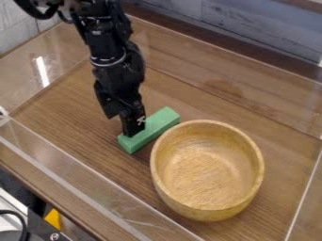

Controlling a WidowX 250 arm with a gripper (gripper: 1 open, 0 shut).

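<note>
A green block (156, 125) lies slanted on the wooden table, just left of a large pale wooden bowl (206, 169). My black gripper (132, 120) hangs low over the block's left part, its fingers open. Whether the fingertips touch the block cannot be told from this view.
The bowl takes up the lower right of the table (251, 85). The back and left of the table are bare. At the bottom left, beyond the table's edge, are cables and a yellow object (53, 216).
</note>
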